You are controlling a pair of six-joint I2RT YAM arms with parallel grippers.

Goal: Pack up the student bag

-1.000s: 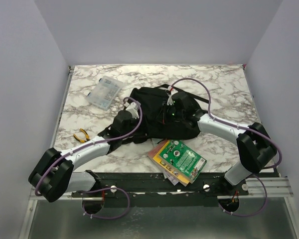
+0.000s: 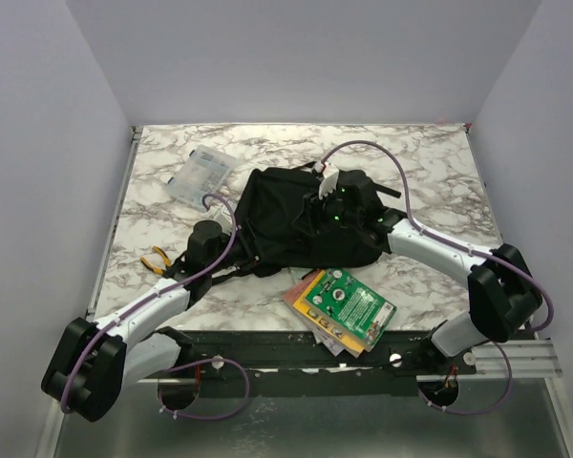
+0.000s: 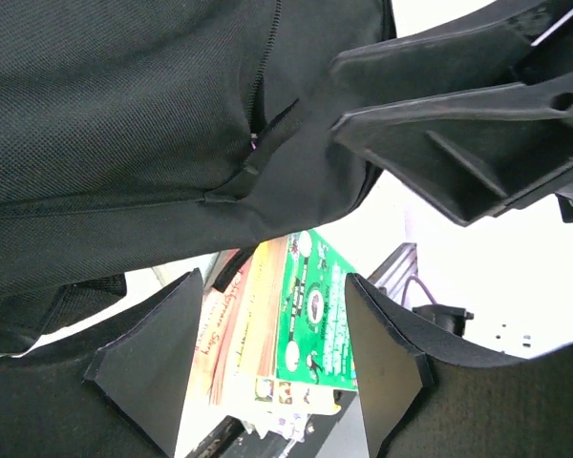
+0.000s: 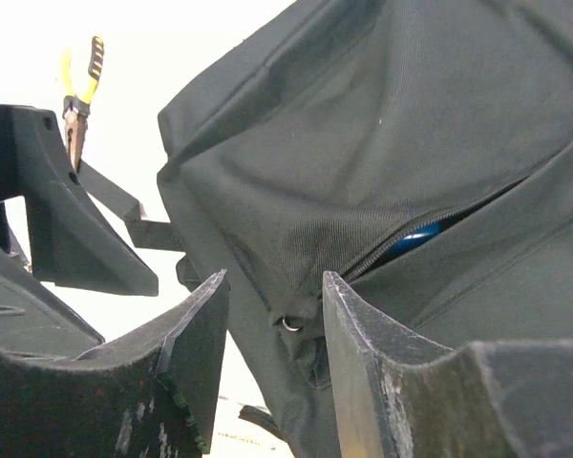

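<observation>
A black bag (image 2: 275, 196) lies on the table's middle. Its zipper (image 4: 382, 250) is parted in the right wrist view, showing something blue (image 4: 417, 239) inside; the zipper's end tab with a small ring (image 4: 291, 325) appears between my right fingers, not visibly gripped. My right gripper is part open over the bag's front half. At the bag's left front edge, my left gripper is part open with nothing held. A green book (image 2: 351, 303) lies on a yellow one (image 2: 308, 312) in front of the bag, beyond my left fingers in the left wrist view.
Yellow-handled pliers (image 2: 156, 260) lie at the left, near the left arm. A clear flat case (image 2: 201, 177) is at the back left. Black straps extend from the bag. Bare marble tabletop (image 2: 444, 191) is free at the right.
My left gripper has drawn back left and toward the front, and its fingers stand wider. The right gripper has shifted slightly, its fingers also farther apart. Bag and books look unmoved.
</observation>
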